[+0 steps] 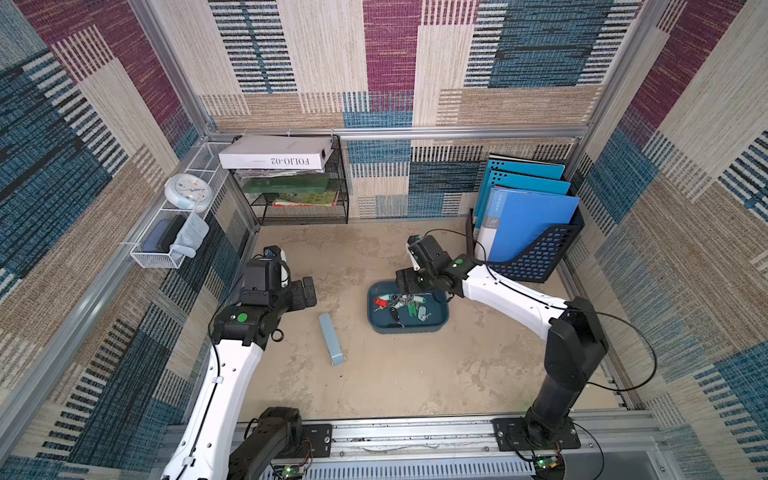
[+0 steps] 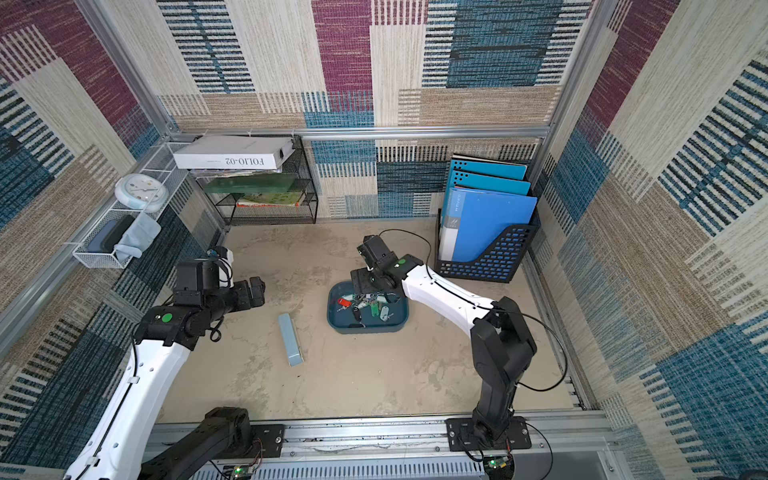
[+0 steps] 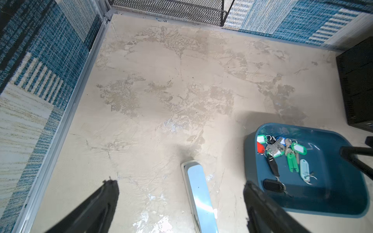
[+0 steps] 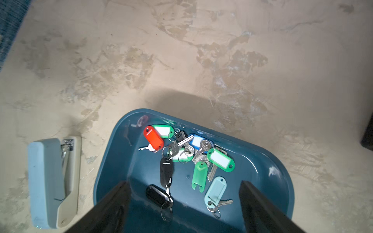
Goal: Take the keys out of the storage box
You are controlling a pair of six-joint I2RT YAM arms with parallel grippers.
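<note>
A dark teal storage box (image 1: 436, 320) sits mid-table with several keys on coloured tags inside: a red tag (image 4: 153, 137), green ones (image 4: 199, 174), black fobs (image 4: 157, 196) and a pale mint tag (image 4: 215, 192). My right gripper hangs over the box with its fingertips apart and nothing held; keys show between them in the right wrist view. My left gripper stands open and empty above the table left of the box.
A pale blue stapler (image 1: 330, 336) lies left of the box. A wire shelf with folders and a white file box (image 1: 276, 152) is at the back left, a black file holder (image 1: 532, 264) at the back right. The back middle of the table is clear.
</note>
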